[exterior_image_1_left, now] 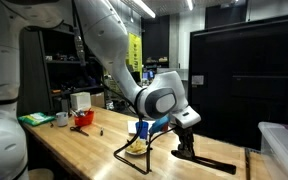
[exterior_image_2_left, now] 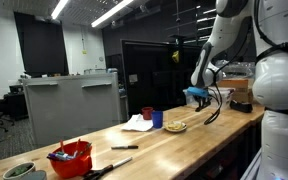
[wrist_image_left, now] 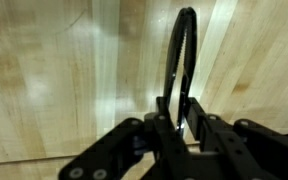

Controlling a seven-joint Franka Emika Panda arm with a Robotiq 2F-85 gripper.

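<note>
A long, slim black utensil (wrist_image_left: 189,55) runs up the wrist view from my gripper, which is shut on its near end. Its far part narrows to a rounded tip with a slit along its length; I cannot tell exactly what tool it is. Pale wooden tabletop lies beyond it. In exterior view 1 the gripper (exterior_image_1_left: 186,143) hangs low over the right part of the table, and a dark flat shape extends from it to the right. Whether the utensil touches the wood cannot be told.
A plate with yellow food (exterior_image_2_left: 175,127) stands near a blue cup (exterior_image_2_left: 157,119) and a red cup (exterior_image_2_left: 147,113). A red container (exterior_image_2_left: 70,158) with utensils sits at the table's other end. A clear plastic bin (exterior_image_1_left: 282,145) borders the right side.
</note>
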